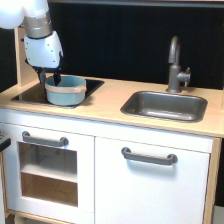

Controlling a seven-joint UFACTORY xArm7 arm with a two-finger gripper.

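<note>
A light blue pot [66, 96] with a pinkish rim sits over the black stovetop, at the left of the counter. White and coming down from the upper left, the arm ends in a dark gripper [49, 77] at the pot's back left rim. The fingertips overlap the rim in this view. Whether they pinch it or only stand beside it is too small to tell, and the inside of the pot is largely hidden.
The black stovetop [94, 86] lies under and around the pot. A grey sink [165, 105] with a dark faucet [176, 70] is at the right. Between them the wooden counter [110, 104] is clear. Below are white cabinet doors with grey handles.
</note>
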